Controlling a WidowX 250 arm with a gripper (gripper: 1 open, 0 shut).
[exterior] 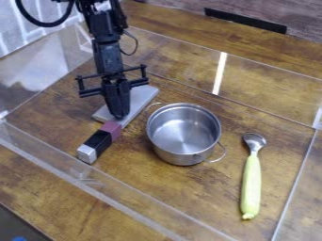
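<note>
The black gripper [119,102] hangs low over the light grey blade of a cleaver, its tips above or on the blade's near part; it looks shut, with nothing clearly between the fingers. The cleaver's handle, purple with a black and white end [96,145], joins the blade at its front. A steel pot [184,134] with wire handles stands to the right of the cleaver.
A spoon with a pale yellow handle [250,188] lies at the right. The wooden table [239,66] is clear at the back and front left. Clear panels or edges run along the left and front.
</note>
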